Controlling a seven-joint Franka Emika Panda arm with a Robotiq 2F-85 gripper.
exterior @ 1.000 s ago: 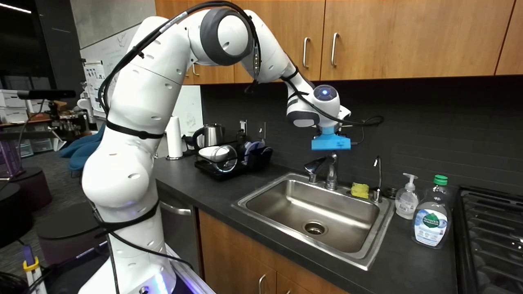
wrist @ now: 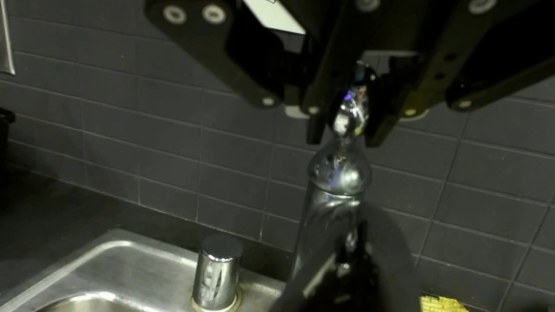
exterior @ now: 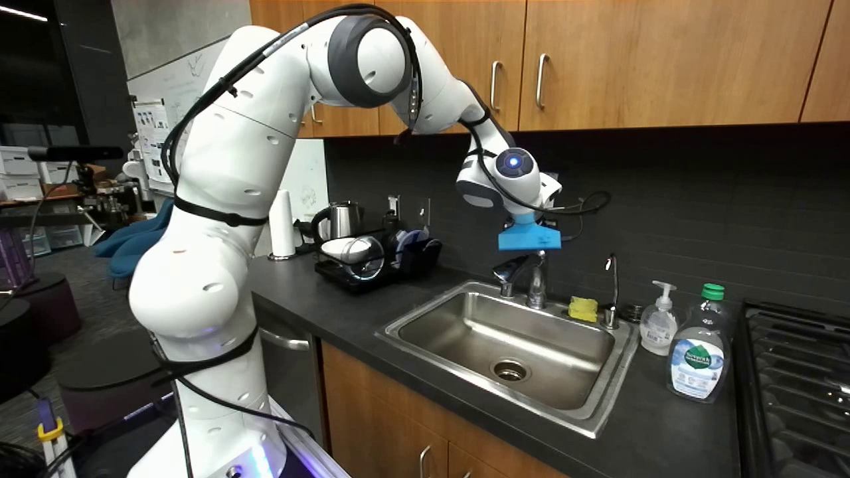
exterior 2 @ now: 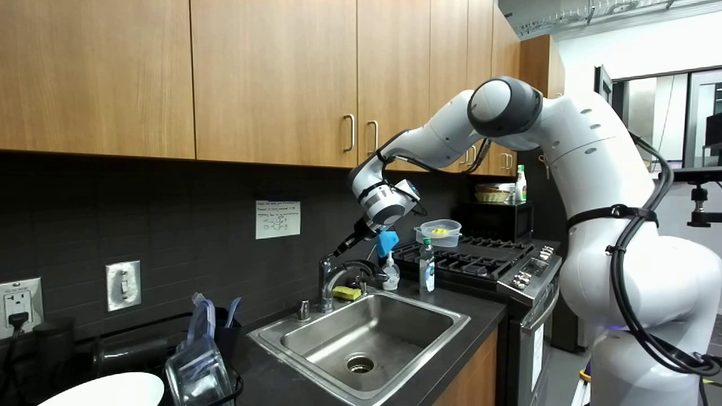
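Note:
In the wrist view, my gripper is shut on the shiny metal handle (wrist: pixel 352 115) of the faucet (wrist: pixel 339 174), one dark finger on either side of it. The rounded top of the faucet body lies just below the fingertips. In the second exterior view, the gripper (exterior 2: pixel 336 253) reaches down and left to the top of the upright faucet (exterior 2: pixel 326 287). A blue mount (exterior: pixel 530 236) hides the fingers in the first exterior view, above the faucet (exterior: pixel 537 285). The spout points out over the sink (exterior 2: pixel 325 369).
A yellow sponge (exterior: pixel 583 308) rests behind the sink, near a thin second tap (exterior: pixel 613 287). Soap (exterior: pixel 659 322) and dish liquid (exterior: pixel 699 358) bottles stand to the right, before the stove (exterior: pixel 801 382). A dish rack (exterior: pixel 350 271) stands left. Wooden cabinets (exterior 2: pixel 271 81) hang overhead.
In the first exterior view, my wrist and its blue mount have moved slightly left and down, and the wrist has tilted a little. The sponge and bottles look unmoved.

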